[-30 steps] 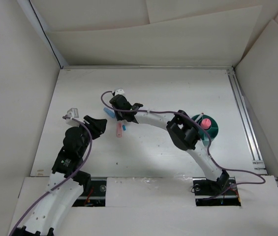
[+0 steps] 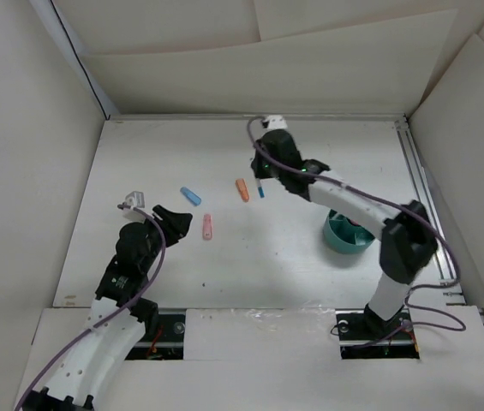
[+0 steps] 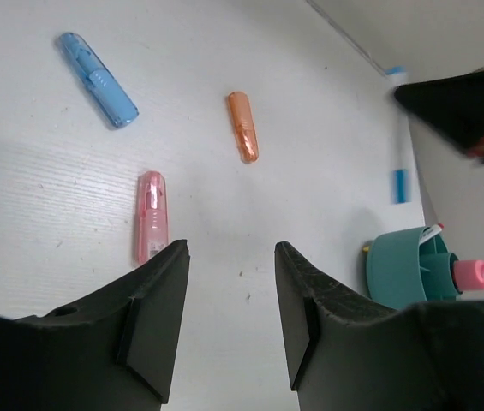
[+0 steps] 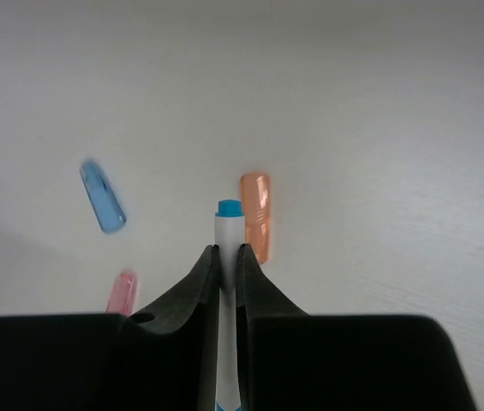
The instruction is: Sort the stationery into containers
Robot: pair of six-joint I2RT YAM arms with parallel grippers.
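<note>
My right gripper is shut on a white pen with blue ends, raised above the table in the top view, blurred in the left wrist view. My left gripper stands open and empty at the lower left of the table. On the table lie a blue stationery piece (image 2: pixel 190 196), an orange piece (image 2: pixel 242 190) and a pink piece (image 2: pixel 207 226), between the two arms. The teal container (image 3: pixel 396 270), holding a pink item (image 3: pixel 473 274) and others, stands at the right, partly behind the right arm in the top view.
The white table (image 2: pixel 267 265) is clear at the front middle and back left. Padded walls (image 2: pixel 464 171) enclose it at the back and sides.
My right arm has risen and swung right and back with the pen, uncovering the orange piece. My left gripper has shifted slightly right.
</note>
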